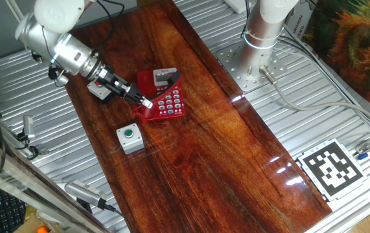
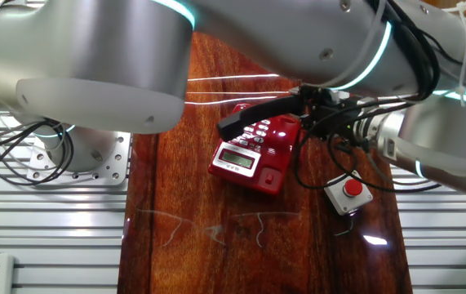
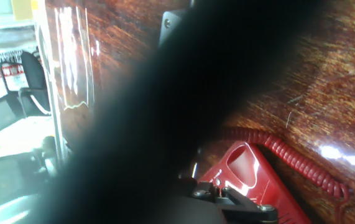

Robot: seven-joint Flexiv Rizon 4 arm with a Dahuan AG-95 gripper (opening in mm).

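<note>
A red desk telephone (image 1: 172,103) with a keypad and small display lies on the wooden table. My gripper (image 1: 147,102) is above its near left side, shut on a dark, long bar that looks like the phone's handset (image 1: 174,78). In exterior view 2 this handset (image 2: 257,116) sticks out from my gripper across the keypad of the phone (image 2: 255,176). The wrist view has it as a blurred black band close to the camera; below, a recess in the phone's red body (image 3: 244,167) lies uncovered. The grasp itself is largely hidden.
A box with a green button (image 1: 129,134) stands beside the phone; another with a red button (image 2: 352,189) is behind the arm. A coiled red cord (image 3: 301,160) trails on the table. The table's near right half is bare.
</note>
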